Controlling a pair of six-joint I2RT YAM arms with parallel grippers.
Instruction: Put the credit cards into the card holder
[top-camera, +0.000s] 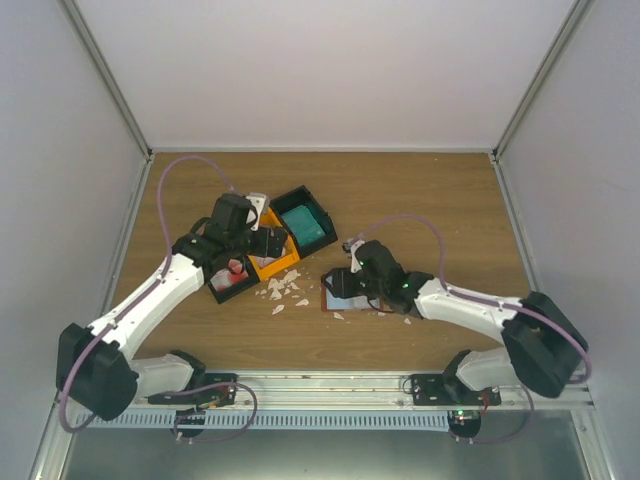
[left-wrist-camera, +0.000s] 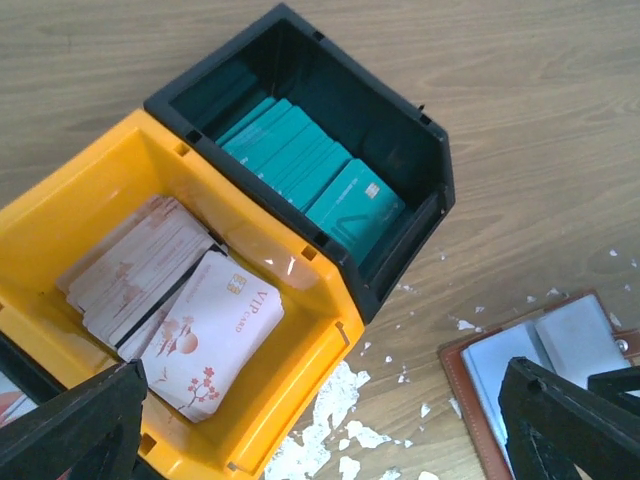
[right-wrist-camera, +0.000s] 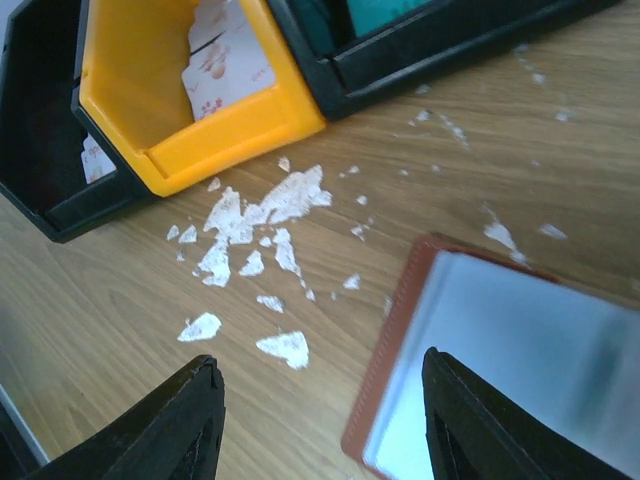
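Vip cards (left-wrist-camera: 215, 335), white with a pink print, lie fanned in the yellow bin (left-wrist-camera: 300, 385). Teal cards (left-wrist-camera: 300, 165) fill part of the black bin (left-wrist-camera: 395, 85) beside it. My left gripper (top-camera: 270, 242) is over the yellow bin, its fingers wide apart and empty in the left wrist view. Brown-edged, with pale blue pockets, the card holder (right-wrist-camera: 500, 340) lies flat on the table. Over its left part is my right gripper (top-camera: 343, 284); the fingers (right-wrist-camera: 205, 415) stand apart with nothing between them. The right arm hides part of the holder in the top view.
A second black bin (right-wrist-camera: 70, 205) with red-and-white cards adjoins the yellow bin on the left. White paper scraps (top-camera: 285, 282) litter the table between bins and holder. The table's right and back areas (top-camera: 430, 185) are clear.
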